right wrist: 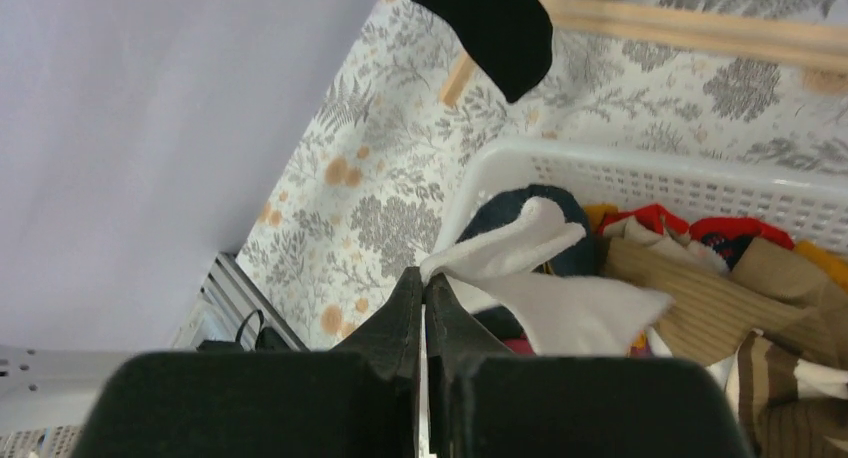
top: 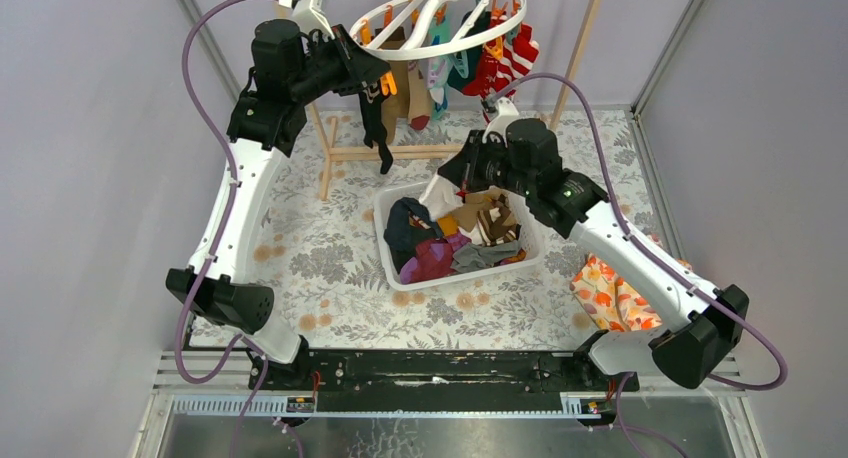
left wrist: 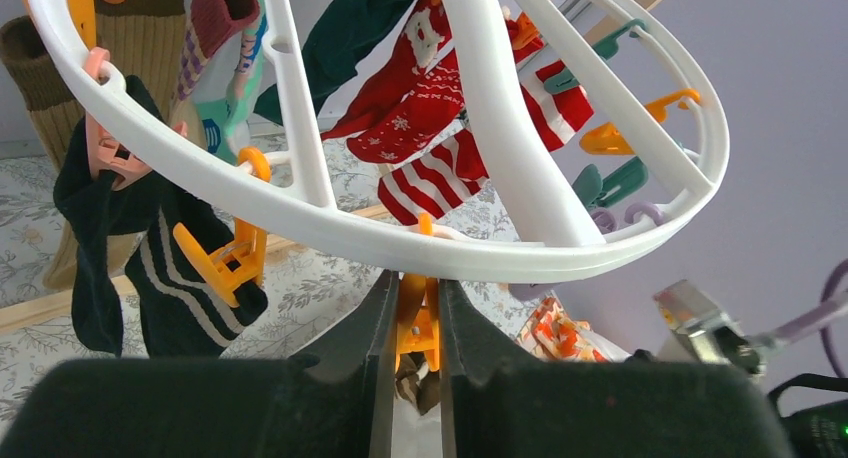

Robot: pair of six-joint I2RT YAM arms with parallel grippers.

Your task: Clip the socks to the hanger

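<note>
A round white hanger (left wrist: 460, 256) with clips around its rim holds several socks, among them a dark striped one (left wrist: 180, 278) and a red-and-white one (left wrist: 440, 178). My left gripper is shut on an orange clip (left wrist: 425, 328) under the rim; no sock shows in that clip. A white sock (right wrist: 590, 303) hangs by one end from my right gripper, whose fingertips are shut on it. In the top view the right gripper (top: 462, 183) and sock are over the back part of the white basket (top: 388, 263).
Several loose socks (top: 435, 258) fill the basket. Wooden stand bars (top: 345, 156) cross behind it. An orange-patterned cloth (top: 600, 293) lies at the right. Other hanging socks are close to the left gripper. The floor left of the basket is clear.
</note>
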